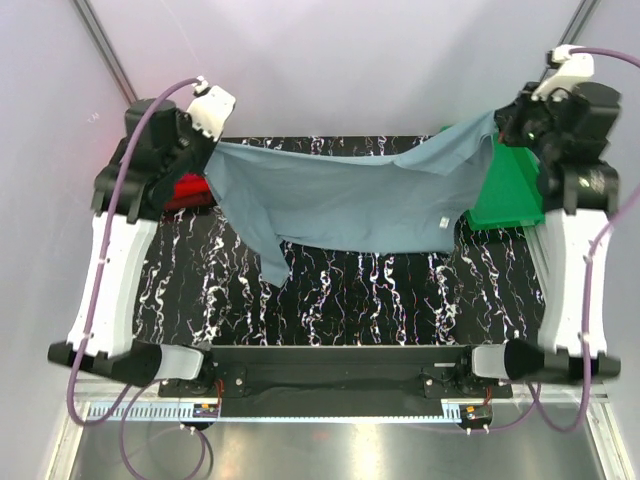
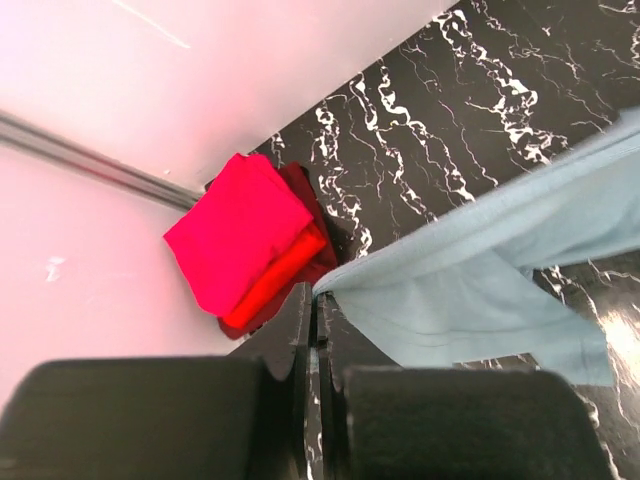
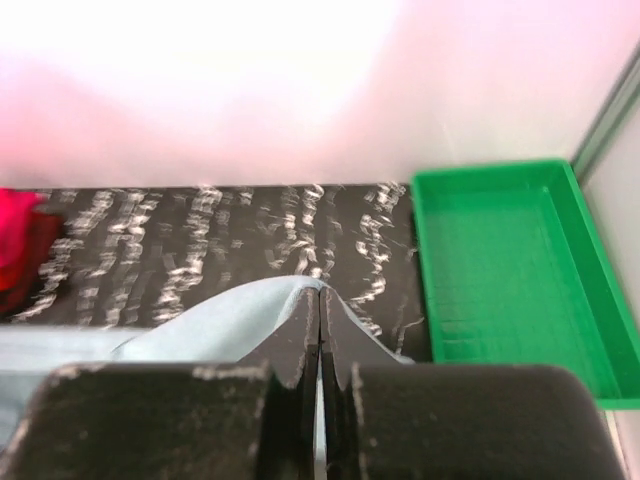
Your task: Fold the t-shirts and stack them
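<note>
A blue-grey t-shirt (image 1: 350, 205) is stretched between my two grippers, raised off the black marbled table in the top view. At its left end, my left gripper is shut on a corner of the cloth; a flap of the shirt hangs below it. My right gripper pinches the opposite corner, its fingers closed, with fabric draping on both sides. Between the two, the upper edge runs nearly straight with a slight sag. A small white tag (image 1: 444, 222) shows near the shirt's lower right.
Folded red and pink shirts (image 2: 240, 235) are piled at the table's back left, partly hidden by my left arm from above. An empty green bin (image 3: 510, 270) stands at the right. The front of the table (image 1: 350, 310) is bare.
</note>
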